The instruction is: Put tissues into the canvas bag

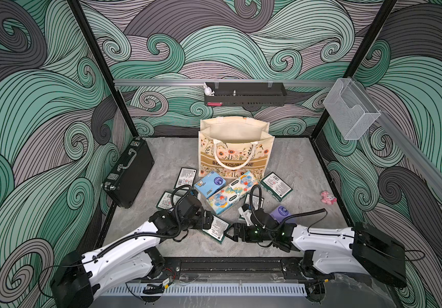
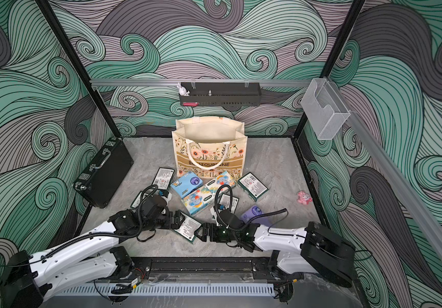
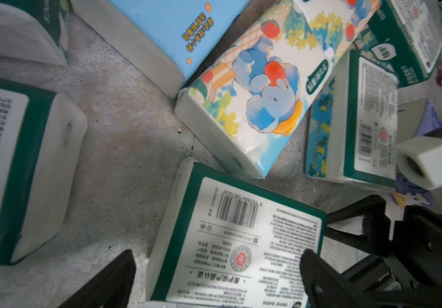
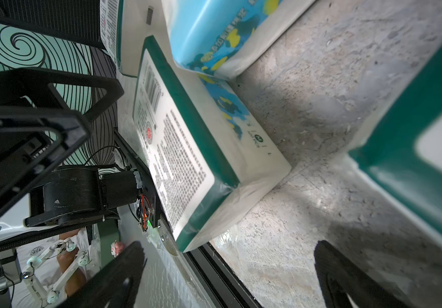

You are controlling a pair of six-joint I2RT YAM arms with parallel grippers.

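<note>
An upright canvas bag (image 1: 236, 154) stands open at the back centre. In front lie several tissue packs: a long elephant-print pack (image 3: 259, 92), a light blue pack (image 1: 209, 183), a purple one (image 2: 251, 213) and several green-edged ones, including one (image 3: 233, 241) nearest my grippers. My left gripper (image 1: 205, 220) is open above that near pack, its fingertips at its lower edge in the left wrist view. My right gripper (image 1: 231, 232) is open just right of the same pack, low over the table. Neither gripper holds anything; some packs are partly hidden by the arms.
A black case (image 1: 128, 169) stands along the left edge. A pink toy (image 1: 328, 197) lies at the right. A black tray (image 1: 244, 97) and mesh holder (image 1: 349, 115) hang above on rails. The table is clearest at the back, either side of the bag.
</note>
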